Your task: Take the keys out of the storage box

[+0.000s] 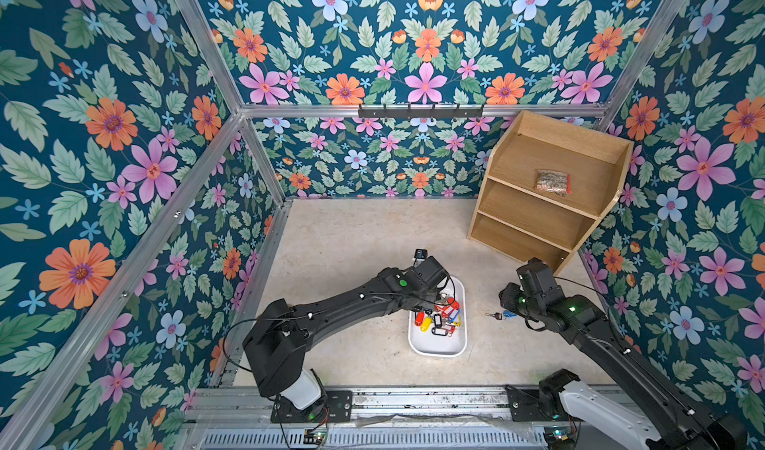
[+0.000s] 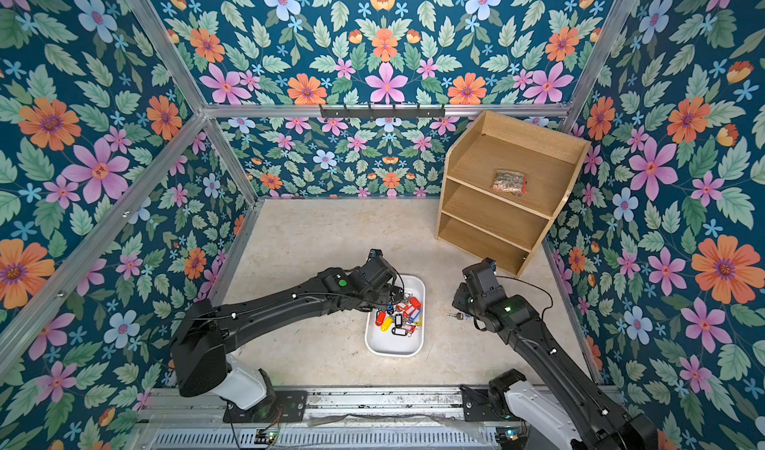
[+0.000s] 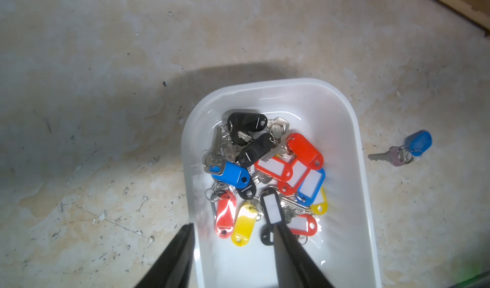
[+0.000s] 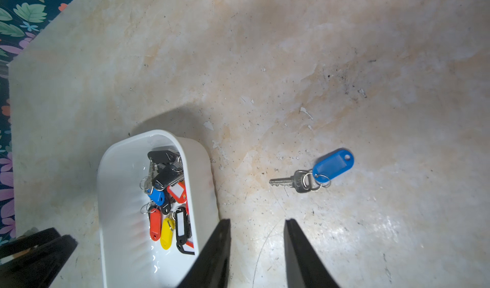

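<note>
The storage box [image 3: 279, 91] is a white tray with rounded corners, holding several keys with red, yellow, black and blue tags, such as a yellow tag [image 3: 245, 224] and a blue tag [image 3: 232, 174]. Over it hangs my left gripper, fingers parted and empty, pointing down at the near half of the pile. One key with a blue tag [image 4: 334, 164] lies on the table right of the box. My right gripper is above the table between box and key, parted, nothing held. The top views hide both grippers' fingertips.
A wooden shelf [image 1: 550, 191] stands at the back right with a small packet [image 1: 552, 181] on it. The table behind the box is clear. In the right wrist view, part of the left gripper shows at the lower left.
</note>
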